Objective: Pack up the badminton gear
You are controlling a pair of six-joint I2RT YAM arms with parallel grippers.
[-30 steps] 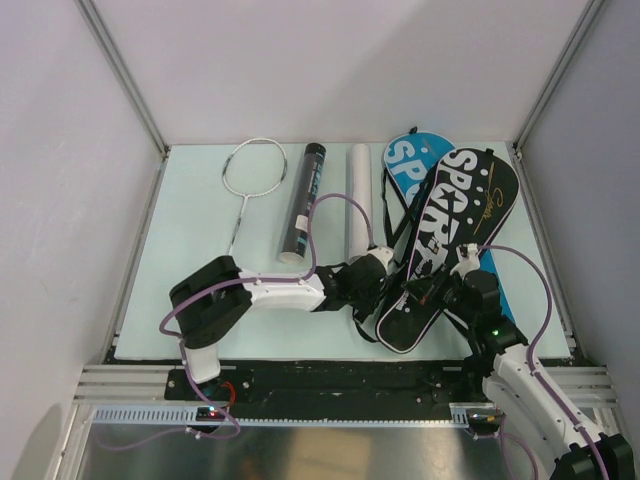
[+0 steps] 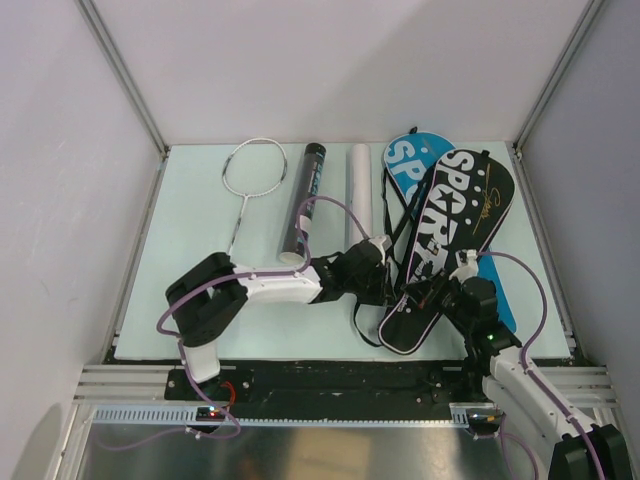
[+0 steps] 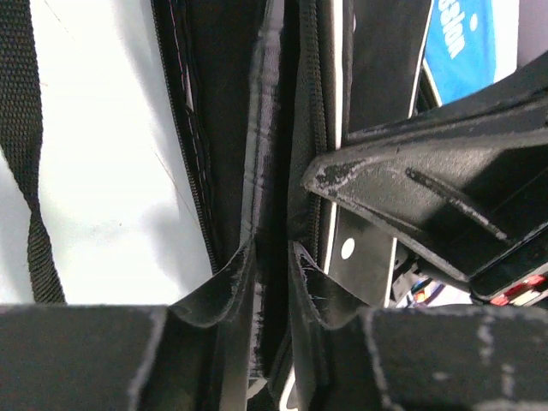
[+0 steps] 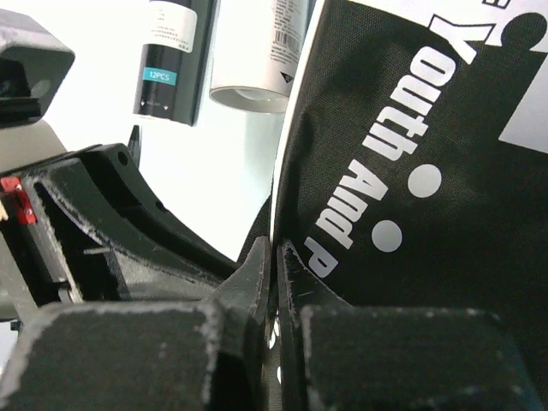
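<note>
The black badminton bag (image 2: 452,212), with white lettering and pale piping, lies slantwise at the right of the table. Its lower left side stands between my two grippers. My right gripper is shut on the thin piped edge of this bag, which runs in between its fingertips. From the left, my left gripper reaches to the bag's side, its fingers a little apart over dark fabric and a zipper strip (image 3: 318,111). No firm hold shows there. A white-framed racket (image 2: 241,212) rests at the back left.
A dark shuttlecock tube (image 2: 310,190) and a pale tube (image 2: 360,190) lie side by side mid-table. Partly under the black bag is a blue bag (image 2: 412,160). A black strap (image 3: 21,128) trails left of the bag. Open table (image 2: 185,230) lies at the left.
The left gripper's fingertips have shifted right and up at the bag's lower left side and its wrist has turned. The right gripper has moved only slightly. Racket and tubes are unmoved.
</note>
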